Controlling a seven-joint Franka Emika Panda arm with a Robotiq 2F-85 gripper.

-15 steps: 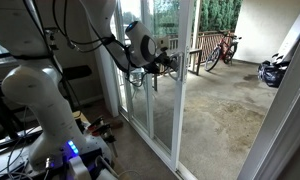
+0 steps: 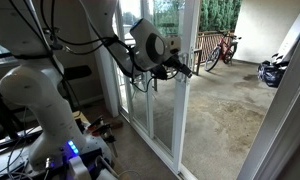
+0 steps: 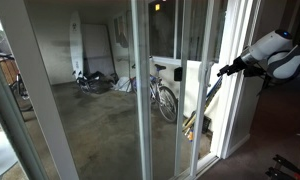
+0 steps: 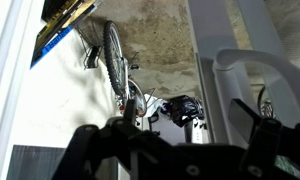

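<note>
The white-framed glass door [image 2: 177, 115] stands in front of the arm, with the patio visible beyond it. My gripper [image 2: 180, 70] is held at about the upper-middle height of its white upright, close to the frame. From the other side, the gripper [image 3: 228, 71] reaches toward the door frame [image 3: 208, 95]. In the wrist view the dark fingers of my gripper are spread apart at the bottom. A curved white handle [image 4: 275, 62] on the frame rises above the right finger. Whether either finger touches the handle or frame cannot be made out.
Bicycles [image 2: 222, 48] and a dark covered object [image 2: 272, 70] stand outside on the patio. The concrete floor [image 2: 225, 115] there is mostly clear. A white door post [image 2: 280, 120] bounds the right side of the opening.
My gripper and wrist have shifted slightly right and down, nearer the door's upright. The door frame appears in about the same place.
</note>
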